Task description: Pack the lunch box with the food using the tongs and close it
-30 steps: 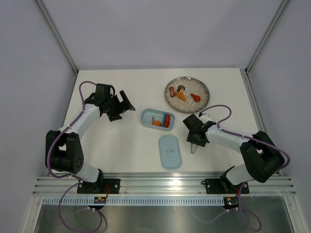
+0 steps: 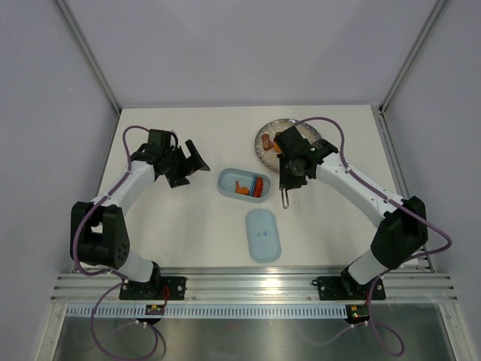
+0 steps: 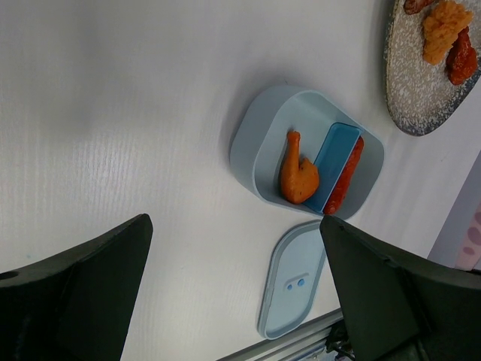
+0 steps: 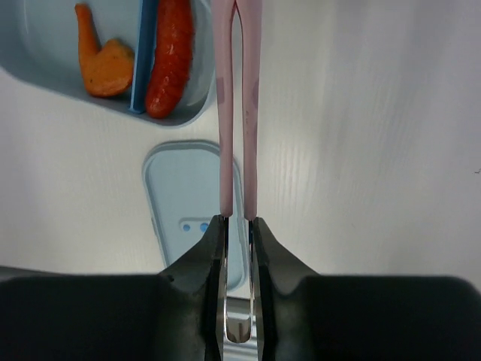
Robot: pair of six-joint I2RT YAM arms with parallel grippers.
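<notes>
A light-blue lunch box point(image 2: 229, 180) sits mid-table, holding a drumstick point(image 3: 299, 177) and a sausage point(image 4: 169, 64), split by a blue divider. Its lid point(image 2: 263, 236) lies below it. At the back right a speckled plate point(image 2: 267, 156) carries several food pieces, partly hidden by the right arm in the top view. My right gripper is shut on pink tongs point(image 4: 250, 143), raised just right of the box. My left gripper point(image 2: 189, 162) hangs open and empty at the left, beside the box.
The table's left half point(image 2: 184, 226) is clear apart from the left arm above it. A metal rail edges the table front. Free room also shows at the right front.
My right gripper has lifted the tongs from the right front and moved up the table, toward the plate and box. The left arm has not moved.
</notes>
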